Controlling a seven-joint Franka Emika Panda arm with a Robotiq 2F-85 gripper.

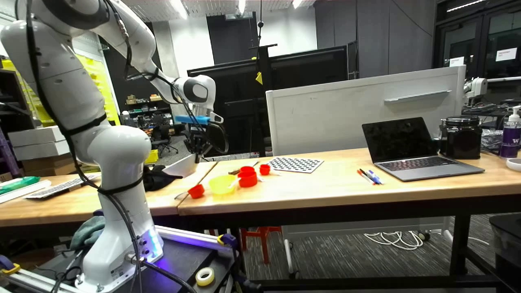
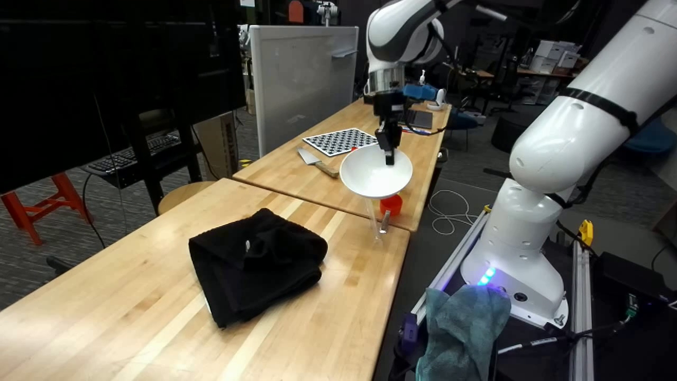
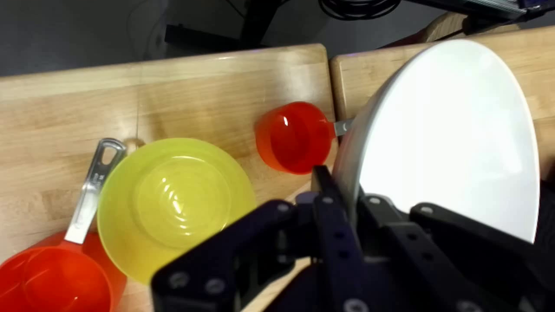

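A white bowl [image 2: 371,172] hangs tilted above the table, its inside facing the camera in exterior view 2. My gripper is shut on the bowl's rim, one finger on each side of the wall. In exterior view 1 the bowl [image 1: 181,167] shows as a pale slanted shape beneath the gripper [image 1: 197,155]. Below it, on the table, lie a small red measuring cup [image 3: 294,138] with a metal handle and a translucent yellow bowl [image 3: 177,203]. Larger red cups [image 3: 57,281] sit beside the yellow bowl.
A black cloth [image 2: 260,260] lies on the near table in exterior view 2. A knife [image 2: 317,162] and a checkered board [image 2: 340,141] rest farther back. The laptop [image 1: 420,156] and pens [image 1: 369,176] stand right, with bare table between.
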